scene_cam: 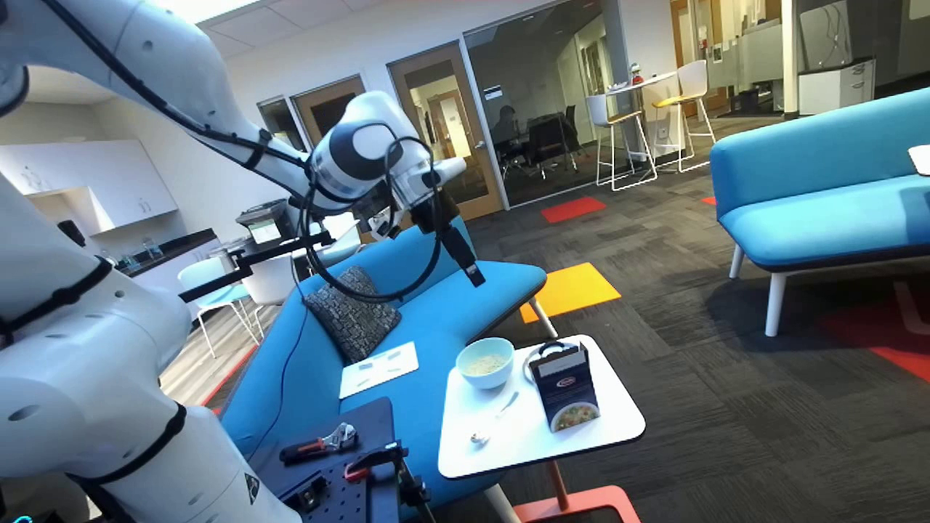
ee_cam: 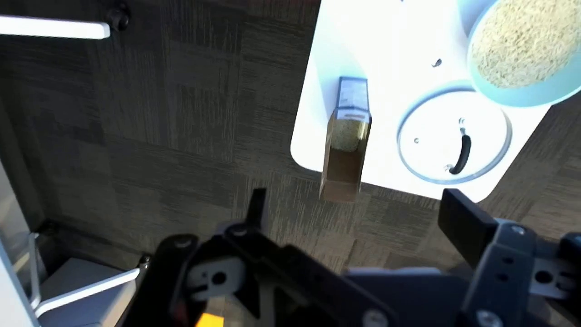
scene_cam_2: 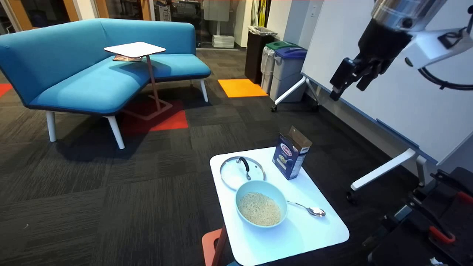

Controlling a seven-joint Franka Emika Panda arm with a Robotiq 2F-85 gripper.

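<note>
My gripper (scene_cam_2: 349,90) hangs in the air above the small white table (scene_cam_2: 306,239), its fingers wide apart and empty. In the wrist view its two black fingers (ee_cam: 460,215) frame an open-topped dark blue box (ee_cam: 352,93), which stands upright near the table's edge, well below them. A light blue bowl (scene_cam_2: 261,188) filled with pale grains sits on the same table. Close beside the bowl lies a round glass lid (scene_cam_2: 229,173) with a black handle. A metal spoon (scene_cam_2: 316,212) rests on the tabletop between the bowl and the far corner.
Beside the table runs a blue sofa (scene_cam: 431,327) with a dark cushion (scene_cam: 353,314) and a white board (scene_cam: 379,370). Tools lie on a dark stand (scene_cam: 375,418) near the arm's base. A wheeled whiteboard (scene_cam_2: 399,84) stands behind the gripper. Part of the white tabletop is bare.
</note>
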